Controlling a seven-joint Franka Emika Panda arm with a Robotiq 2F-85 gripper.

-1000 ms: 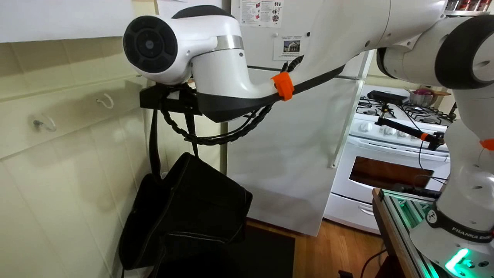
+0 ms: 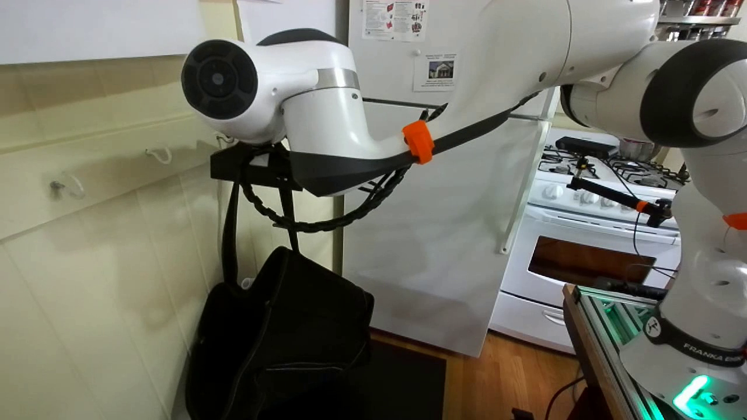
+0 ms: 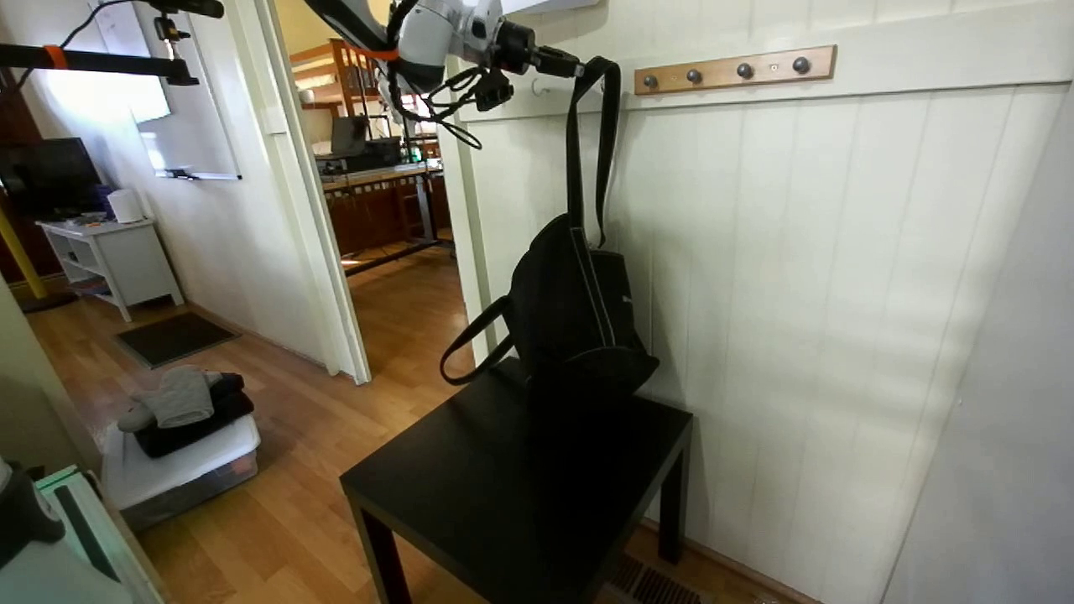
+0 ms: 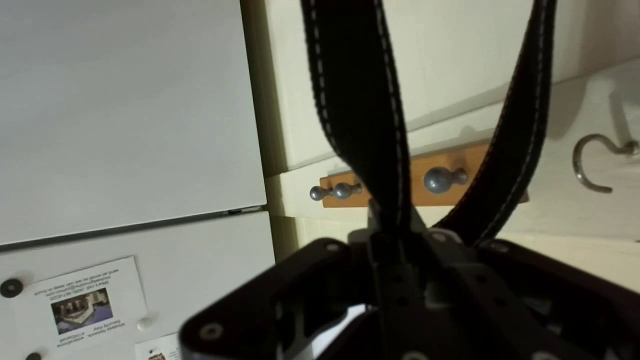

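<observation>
A black bag (image 3: 569, 302) with white piping hangs tilted from its long strap (image 3: 578, 141). In exterior view 2, my gripper (image 3: 578, 70) is shut on the top of that strap, close to the wall. The wrist view shows the strap (image 4: 366, 90) pinched between my fingers, with its other side looping down to the right. Another strap (image 3: 473, 347) dangles at the bag's left side. The bag's underside is over the black table (image 3: 453, 493); whether it touches the tabletop I cannot tell. Exterior view 1 shows the bag (image 2: 308, 315) beside the wall, the arm hiding my fingers.
A wooden peg rack (image 3: 720, 76) with several round knobs is fixed on the wall, right of my gripper. Metal hooks (image 2: 160, 154) sit on the same wall board, one hook (image 4: 591, 162) showing in the wrist view. The fridge (image 2: 427, 231) stands close behind the arm.
My arm has moved slightly left and down in exterior view 1. The bag hangs lower and has swung a little, its open side turned differently. The strap is still held.
</observation>
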